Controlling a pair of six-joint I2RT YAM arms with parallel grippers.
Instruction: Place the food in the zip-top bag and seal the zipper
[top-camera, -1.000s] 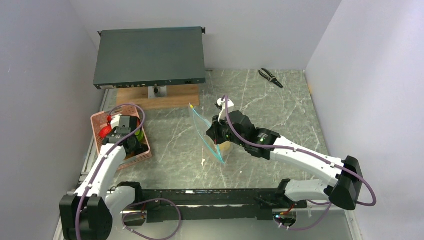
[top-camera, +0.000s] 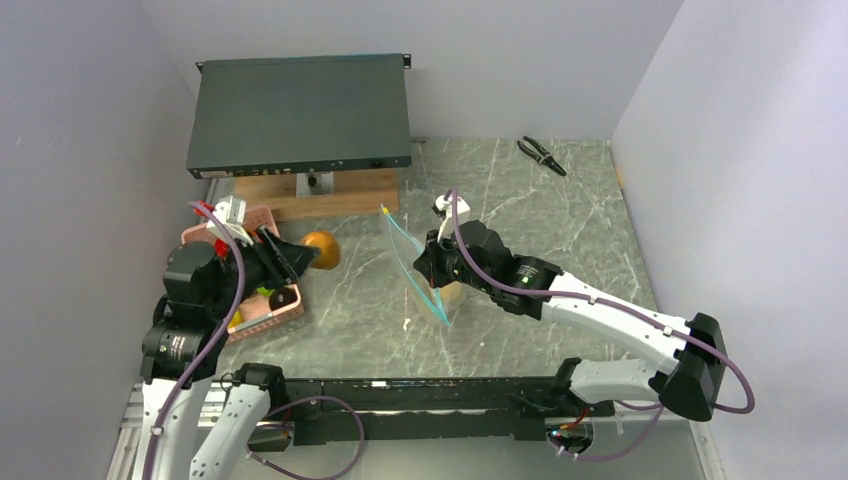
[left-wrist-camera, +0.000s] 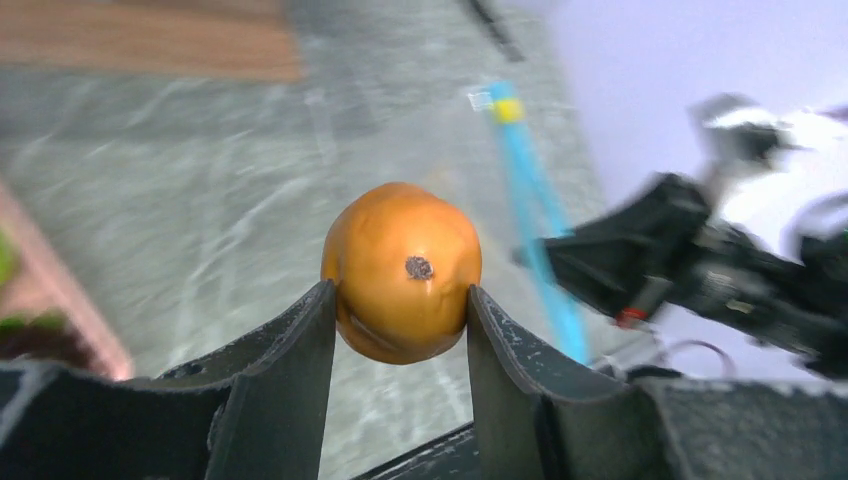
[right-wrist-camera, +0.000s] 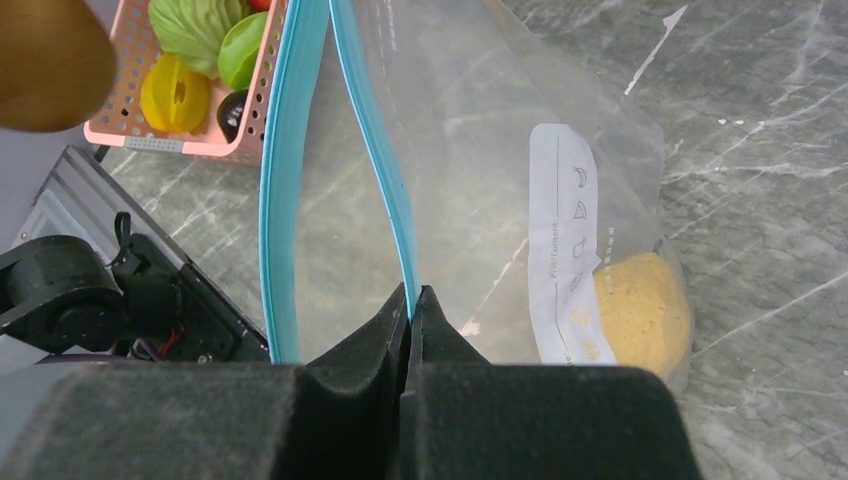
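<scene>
An orange round fruit (left-wrist-camera: 403, 275) is gripped between the fingertips of my left gripper, raised above the table beside the basket. The clear zip bag (right-wrist-camera: 470, 180) stands with its blue-edged mouth (right-wrist-camera: 282, 190) spread apart, facing the left arm. One blue edge is pinched by my right gripper, which is shut on it. Inside the bag, at its far end, lies a yellowish food item (right-wrist-camera: 643, 310) next to a white printed label (right-wrist-camera: 562, 245). In the top view the orange fruit (top-camera: 322, 250) hangs left of the bag (top-camera: 410, 255).
The pink basket (top-camera: 262, 322) at the left holds several toy foods, among them a yellow pepper (right-wrist-camera: 174, 95) and a green cabbage (right-wrist-camera: 195, 35). A dark box (top-camera: 300, 115) stands on a wooden board (top-camera: 350, 195) behind. Pliers (top-camera: 541, 156) lie at the back right.
My left gripper has risen out of the basket and swung to point right, now carrying the orange fruit. The right arm and the bag have hardly moved.
</scene>
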